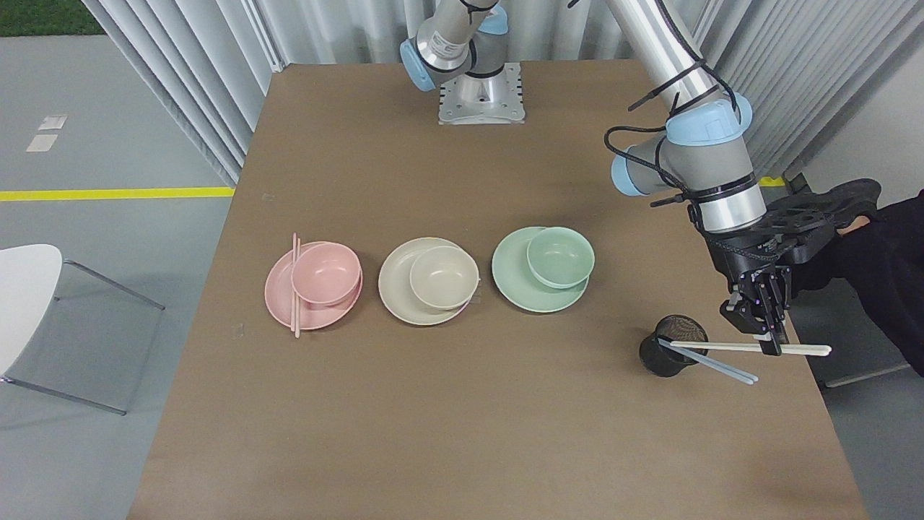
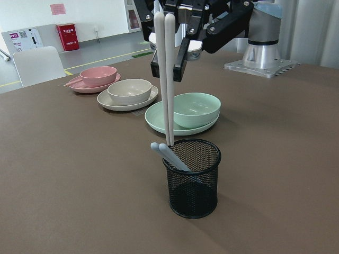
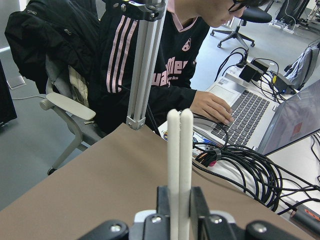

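My gripper point(image 1: 766, 339) is shut on a pair of white chopsticks point(image 2: 165, 79), seen along their length in the wrist view point(image 3: 178, 170). The chopsticks stand roughly upright in the left view, their lower ends at the rim of a black mesh pen cup point(image 2: 193, 190) on the table; whether they are inside it is unclear. A pair of pale blue chopsticks point(image 1: 710, 362) leans out of that cup.
Pink point(image 1: 325, 273), cream point(image 1: 444, 277) and green point(image 1: 560, 257) bowls sit on matching plates, pink chopsticks point(image 1: 295, 286) on the pink plate. The base of my own arm stands at the back. The front of the table point(image 1: 476, 433) is clear.
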